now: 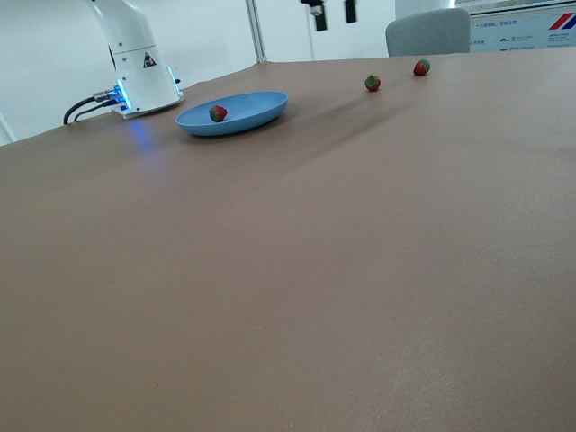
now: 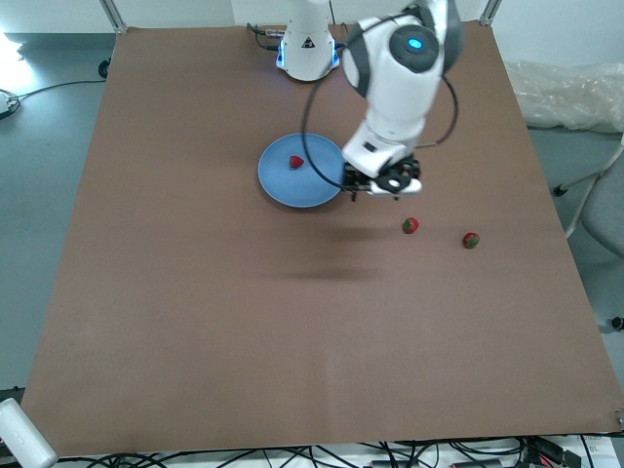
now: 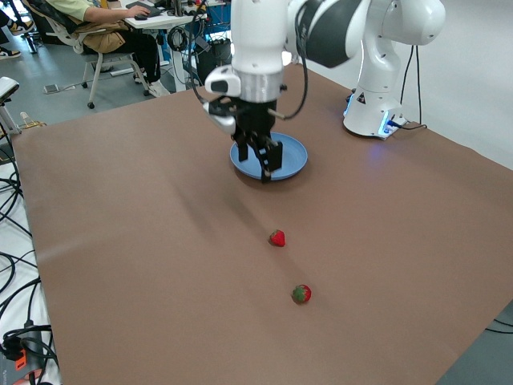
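Observation:
A blue plate (image 2: 299, 175) (image 1: 232, 118) (image 3: 291, 163) holds one strawberry (image 2: 295, 163) (image 1: 218, 113), which my arm hides in the right view. Two more strawberries (image 2: 410, 225) (image 2: 472, 240) lie on the bare table, also seen at the back right in the top view. My gripper (image 1: 334, 16) hangs above the table, between the plate and the loose strawberries, with its two black fingers standing apart and nothing visible between them. In the right view it overlaps the plate.
The brown table (image 2: 312, 331) is mostly clear. The white arm base (image 1: 144, 90) stands behind the plate. Cables and equipment run along the table's edge at the bottom of the left view. A grey chair (image 2: 609, 205) stands beside the table.

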